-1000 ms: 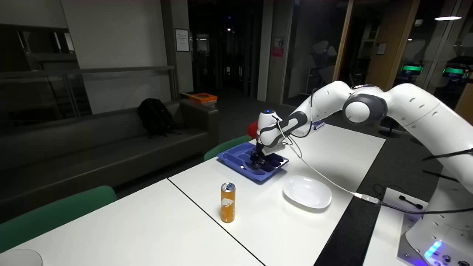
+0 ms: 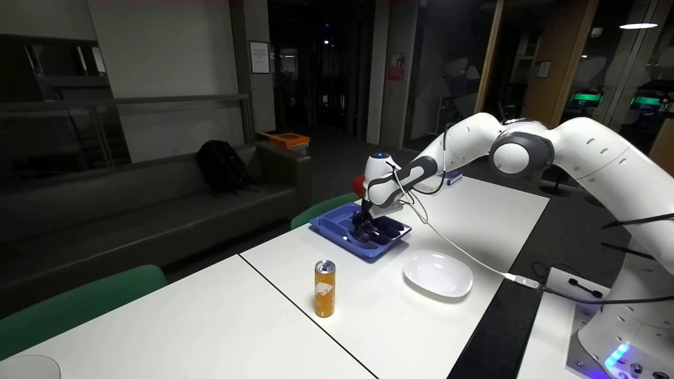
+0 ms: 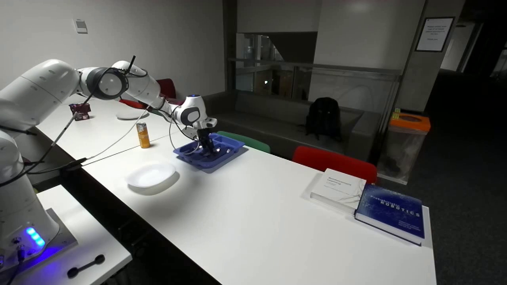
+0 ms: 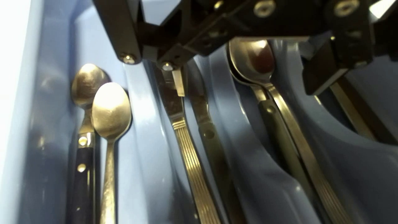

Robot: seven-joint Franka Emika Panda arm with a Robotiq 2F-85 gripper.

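Note:
My gripper is open over a blue cutlery tray [image 2: 371,253], its fingertips low among the compartments. Between the spread fingers, the bowls of two overlapping spoons [image 4: 253,61] show in one compartment; I cannot tell whether anything touches them. The left fingertip [image 4: 179,82] hangs over the neighbouring compartment, where two knives [image 4: 194,164] lie side by side. Two more spoons [image 4: 111,112], one dark-handled, rest in the leftmost compartment. Further cutlery [image 4: 352,108] lies under the right finger [image 4: 324,71], partly hidden.
A white plate [image 2: 439,272] sits near the tray, with an orange can [image 2: 325,289] standing upright on the table. Two books [image 3: 390,211] lie at the table's far end. Much of the white table [image 3: 266,223] is clear. A cable [image 2: 464,249] droops from the arm across the table.
The arm and gripper have shifted very slightly to the left in exterior view 1, staying over the tray. Plate, can and tray have not moved.

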